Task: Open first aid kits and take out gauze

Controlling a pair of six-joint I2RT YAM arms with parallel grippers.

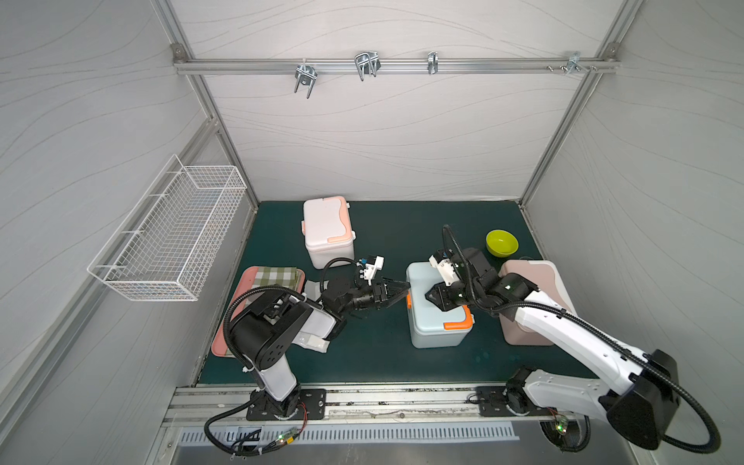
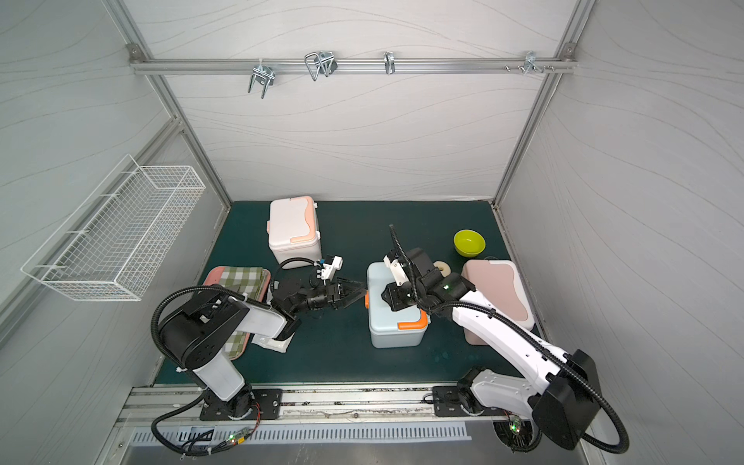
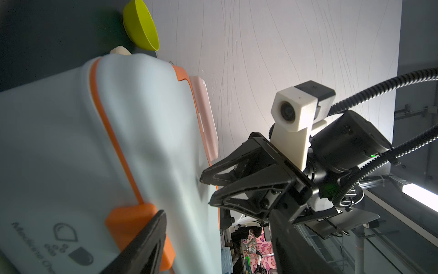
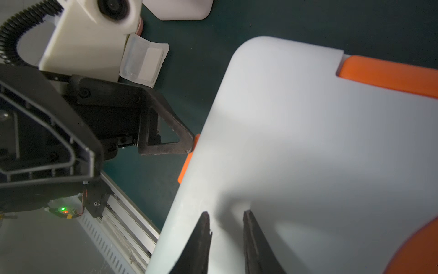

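Note:
A light blue first aid box (image 1: pixel 434 329) with orange latches stands shut in the middle front of the table. My left gripper (image 1: pixel 403 288) is at its left side, fingers part open beside the orange latch (image 3: pixel 134 223), with nothing seen held. My right gripper (image 1: pixel 438 298) is over the lid, its fingertips parted in the right wrist view, with only the white lid below. A white-and-peach box (image 1: pixel 325 228) stands at the back left. A pink-beige box (image 2: pixel 496 286) stands at the right, partly behind my right arm.
A green bowl (image 1: pixel 501 241) sits at the back right. A pink tray (image 1: pixel 221 333) with checked cloth and white packets lie at the left, partly under my left arm. A wire basket (image 1: pixel 170 228) hangs on the left wall. The back middle of the table is clear.

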